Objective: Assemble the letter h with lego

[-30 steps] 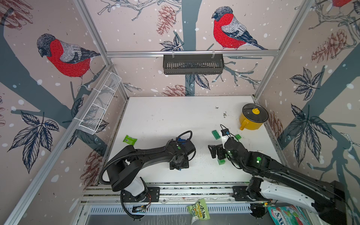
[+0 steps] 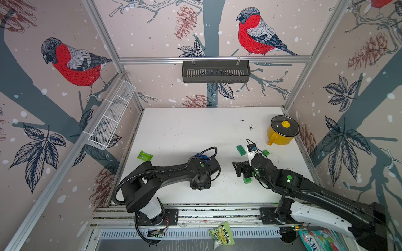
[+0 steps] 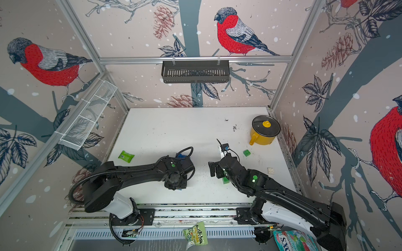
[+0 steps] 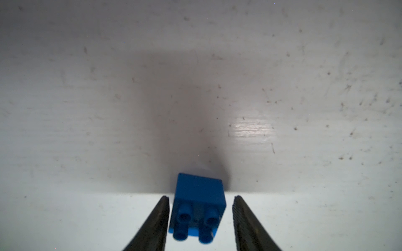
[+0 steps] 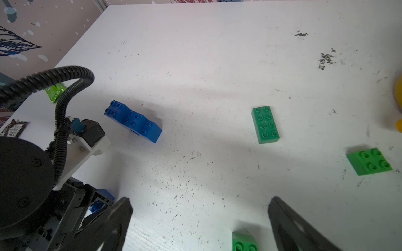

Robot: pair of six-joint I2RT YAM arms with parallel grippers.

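My left gripper is low over the table, part open, its fingers on either side of a blue brick [image 4: 199, 188] with studs facing up in the left wrist view. A joined blue brick piece [image 5: 133, 121] lies behind that arm. My right gripper is open and raised over the right side. Green bricks lie there: an eight-stud one [image 5: 265, 124], a smaller one [image 5: 368, 161] to its right and another [image 5: 245, 242] near the right gripper.
A yellow pot [image 2: 281, 133] stands at the back right. A green packet [image 2: 144, 156] lies at the left. The back middle of the table [image 2: 192, 125] is clear.
My left arm has shifted very slightly to the right since a second ago. The right arm and the table's other objects have not moved.
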